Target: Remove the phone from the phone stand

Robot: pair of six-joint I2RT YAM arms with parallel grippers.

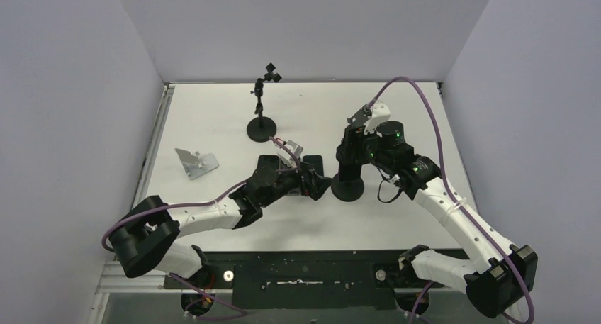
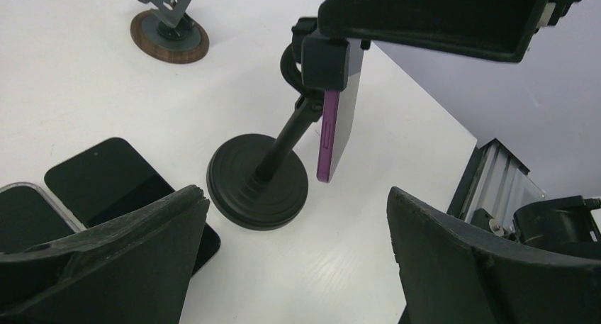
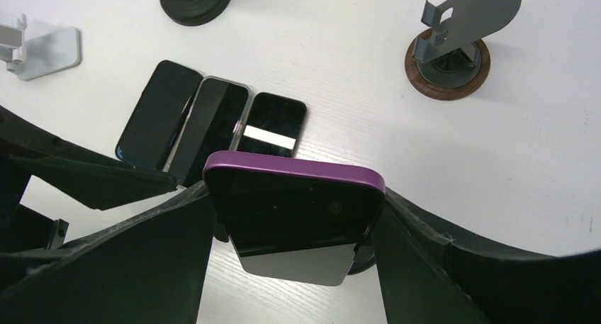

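A purple-edged phone stands upright in the clamp of the black round-based phone stand. In the right wrist view my right gripper is around the upper end of this phone, one finger along each side edge. Both fingers look close against the edges; whether they press on it is not clear. My left gripper is open to the left of the stand, with nothing between its fingers, and the phone is beyond its tips. From above, the right gripper covers much of the phone and clamp.
Several dark phones lie flat on the table left of the stand, near my left gripper. Farther off are a grey holder on a wooden base, a tall black stand and a white stand. The front table area is clear.
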